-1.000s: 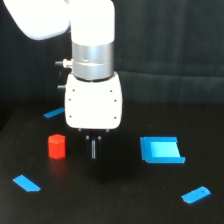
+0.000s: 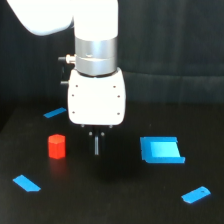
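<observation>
To the left of my gripper (image 2: 97, 145), a red block (image 2: 57, 147) stands on the dark table. The gripper points down from the white arm, to the right of the block and apart from it. Its narrow fingers are close together, nearly closed. No held object is visible at the tip. On the right, a blue square outline (image 2: 148, 151) with a lighter blue inside is marked on the table.
Blue strips lie at the left front (image 2: 26, 184), the left back (image 2: 55, 113) and the right front (image 2: 196, 195). Dark, clear table lies between the block and the blue square, and in the front middle. A black curtain hangs behind.
My gripper has shifted slightly to the right and appears slightly higher in the view. The red block and the blue markings have stayed in place.
</observation>
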